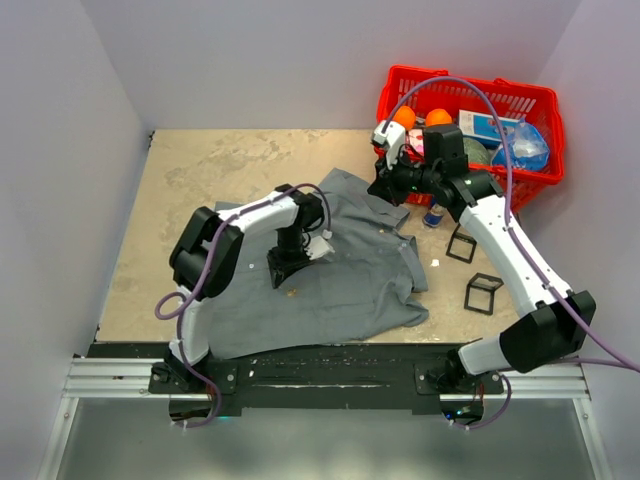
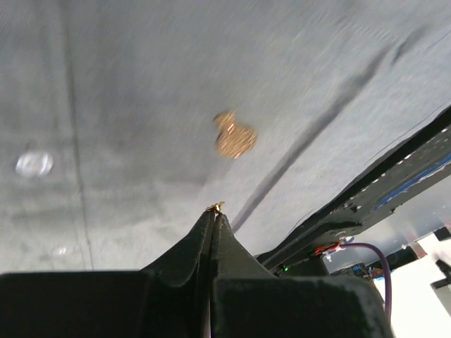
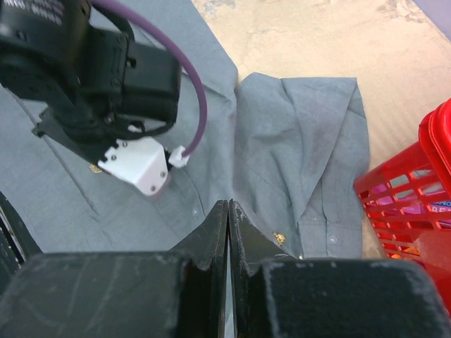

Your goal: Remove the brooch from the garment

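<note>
A grey garment (image 1: 300, 315) lies spread on the table. On it rests a small gold brooch (image 2: 236, 139), rounded with a smaller lobe; it shows as a gold spot in the top view. My left gripper is shut, with its tips beside the brooch and apart from it. A tiny gold bit (image 2: 215, 206) appears right at those fingertips; whether it is pinched or lies behind them I cannot tell. Over the garment's far right part, near the basket, my right gripper hangs shut with nothing visible between its fingers.
A red basket (image 1: 545, 110) holding oranges and packages stands at the back right. Two black frames (image 1: 481, 296) and a small can (image 1: 433, 216) lie right of the garment. Another gold piece (image 3: 280, 238) sits on the cloth below my right gripper. Bare table is free at left.
</note>
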